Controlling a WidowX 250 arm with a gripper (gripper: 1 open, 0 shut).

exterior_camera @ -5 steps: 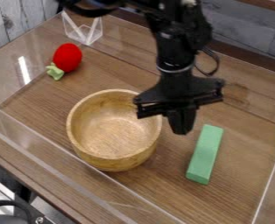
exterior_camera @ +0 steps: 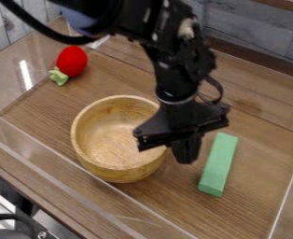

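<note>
My gripper (exterior_camera: 182, 147) is a black arm reaching down from the top centre, its tip low between a tan round bowl (exterior_camera: 99, 135) on the left and a green flat bar (exterior_camera: 217, 165) on the right. It is shut, with nothing visible between its fingers. The arm hides part of the bowl's right side.
A red round object with a green part (exterior_camera: 69, 62) lies at the upper left. The wooden table (exterior_camera: 268, 103) has bare room at the right and along the front. A dark cable shows at the bottom left corner.
The gripper has moved down and toward the front of the table, near the bowl's right rim. The bowl, green bar and red object have not visibly moved.
</note>
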